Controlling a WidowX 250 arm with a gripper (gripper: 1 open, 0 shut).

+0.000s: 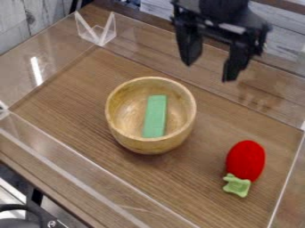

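My black gripper [215,37] is raised at the top of the camera view, pointing toward the back of the wooden table, above and behind a yellow bowl [119,118] that holds a green bar [155,115]. Its fingertips are small and seen from afar. A red rounded object [245,160] sits at the lower right, with a small light-green piece [236,186] against its near side.
A clear wire-like or plastic object [98,28] stands at the back left. The table's left and front-left edges border a dark area. The middle right and left of the table are bare.
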